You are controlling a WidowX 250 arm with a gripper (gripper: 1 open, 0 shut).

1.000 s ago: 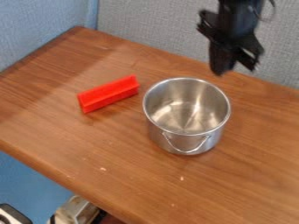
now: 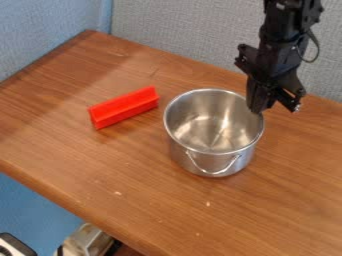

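Note:
A steel pot (image 2: 201,150) with a wire handle stands upright on the wooden table, its inside empty as far as it shows. Left of it lies a red rectangular block (image 2: 123,107). My black gripper (image 2: 263,104) hangs at the pot's back right rim, fingers pointing down; it looks shut, with nothing visible between its fingers. Whether it touches the rim I cannot tell.
The wooden table (image 2: 107,170) has free room at the far left, front and right. Grey padded walls close off the back. A metal fixture (image 2: 84,243) shows beyond the table's lower left edge.
My gripper has moved down and a little toward the front, to the pot's back right rim. The pot and the red block have not visibly moved.

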